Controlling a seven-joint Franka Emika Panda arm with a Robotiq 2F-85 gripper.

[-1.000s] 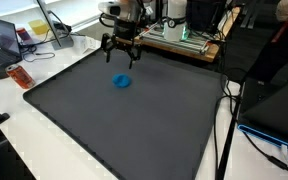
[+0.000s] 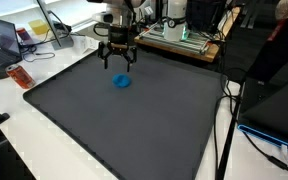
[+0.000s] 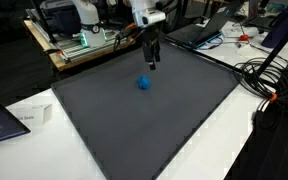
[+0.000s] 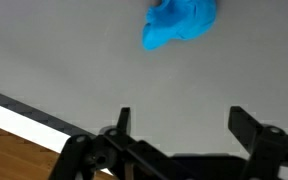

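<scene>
A crumpled blue thing, perhaps cloth (image 2: 121, 80), lies on the dark grey mat (image 2: 114, 115) toward its far end. The wrist view shows this blue cloth (image 4: 179, 20) at the upper edge, partly cut off. My gripper (image 2: 118, 65) stands open above the mat, just behind the cloth, with nothing between its fingers. Both black fingertips (image 4: 123, 122) are spread wide in the wrist view, with bare mat between them. In exterior view 2 the cloth (image 3: 143, 82) is in front of the gripper (image 3: 152, 66), clear of it.
An orange-red can (image 2: 21, 77) stands left of the mat, near a laptop (image 2: 12, 42). Black cables (image 3: 269, 80) are heaped beside the mat. Most of the mat around the cloth is bare.
My gripper has come down a little toward the mat behind the cloth, with a slight shift sideways. It has stayed open, and the blue cloth has not moved.
</scene>
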